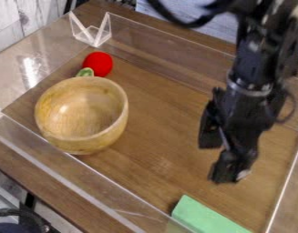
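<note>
My black gripper (221, 146) hangs over the right part of the wooden board, blurred, its fingers open with nothing visible between them. It is to the right of the wooden bowl (82, 114) and above and behind the green rectangular block (210, 215) at the front right. A red round object (98, 65) with a small green piece beside it lies behind the bowl.
Clear plastic walls edge the wooden board (151, 177). A small clear angular piece (93, 29) stands at the back left. The middle of the board between bowl and gripper is clear.
</note>
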